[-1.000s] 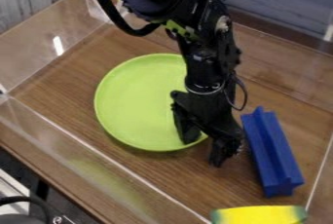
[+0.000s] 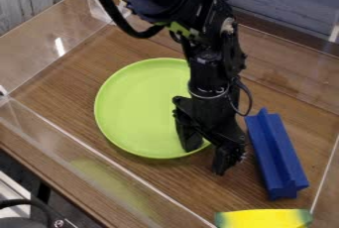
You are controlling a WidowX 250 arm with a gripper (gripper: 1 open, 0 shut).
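The black gripper (image 2: 208,138) hangs low over the right edge of a green plate (image 2: 139,103), its open fingers pointing down near the table surface. Whatever may lie between the fingers is dark and hard to make out. Just right of it lies a long blue block (image 2: 276,153), and a yellow object with a green end (image 2: 259,219) is cut off at the bottom edge.
The wooden table (image 2: 73,73) has clear walls along its left and front sides. Bare wood shows left of the plate and at the back right. A cable runs at the bottom left, outside the table.
The gripper has shifted very slightly near the plate's edge; the plate, blue block and yellow object look unmoved.
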